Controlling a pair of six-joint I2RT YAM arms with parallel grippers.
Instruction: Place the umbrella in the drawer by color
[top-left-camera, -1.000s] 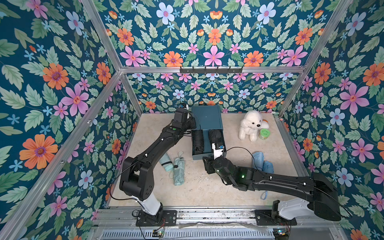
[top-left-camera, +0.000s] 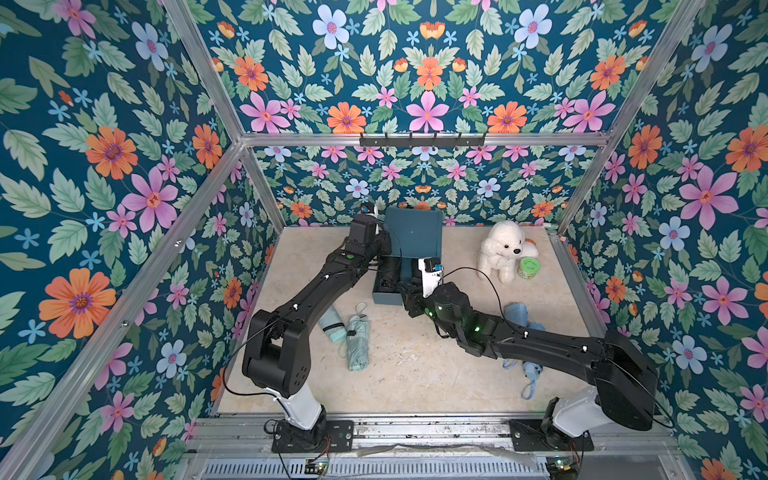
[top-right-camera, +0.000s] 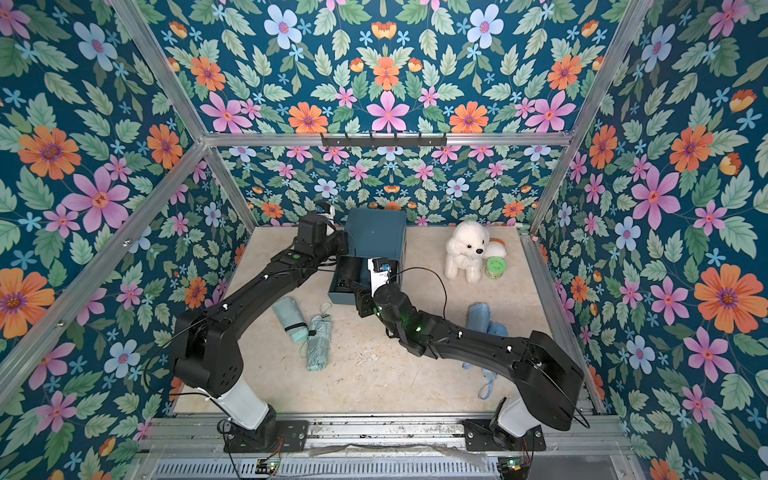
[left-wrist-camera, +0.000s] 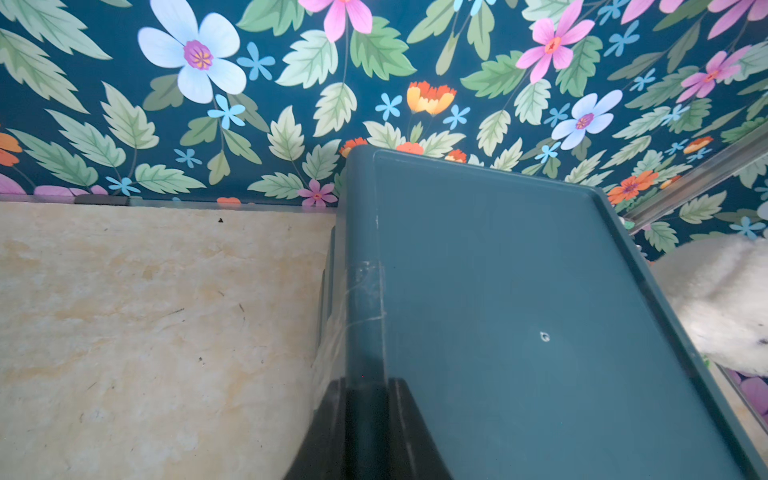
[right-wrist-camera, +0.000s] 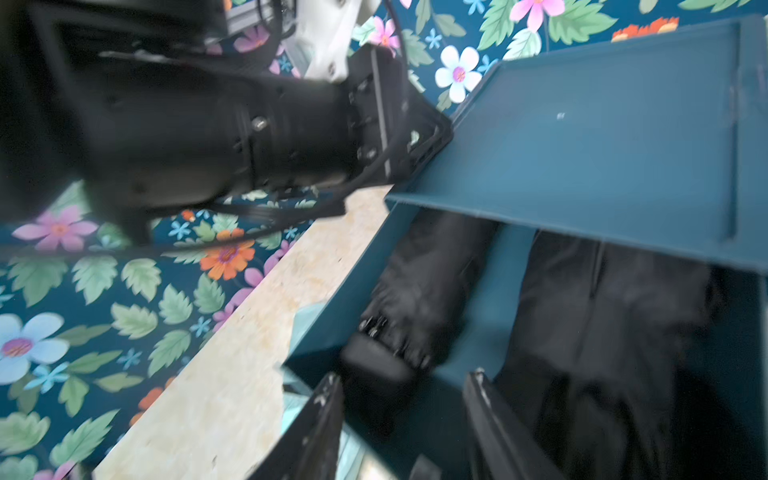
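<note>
The blue drawer box stands at the back middle of the table, its open section holding two black umbrellas. My left gripper is shut on the box's upper left edge. My right gripper is open at the drawer's near end, above it, nothing visible between its fingers. Two mint umbrellas lie left of centre at the front. Blue umbrellas lie at the right, partly behind the right arm.
A white plush dog and a green-lidded jar stand at the back right. The table is mostly clear at the front middle and far left.
My right gripper has moved up and toward the back over the drawer's front. The drawer box has shifted toward the back and left, with its angle changing along the way.
</note>
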